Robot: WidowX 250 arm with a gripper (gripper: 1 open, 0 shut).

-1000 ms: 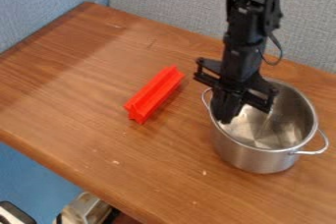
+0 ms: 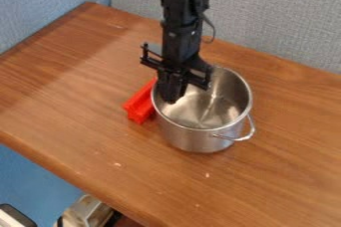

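Observation:
A steel pot [image 2: 202, 126] with loop handles stands on the wooden table, a little right of centre. My black gripper [image 2: 173, 86] reaches down at the pot's upper left rim; it is shut, and whether the rim sits between its fingertips is hard to tell. A red elongated object [image 2: 139, 108] lies just left of the pot, partly hidden behind the pot and gripper.
The wooden table [image 2: 74, 92] is clear on the left and right. Grey padded walls stand behind it. A metal fixture [image 2: 83, 214] shows below the table's front left edge.
My gripper and the pot have moved left across the table, so the pot now stands close against the red object and covers part of it.

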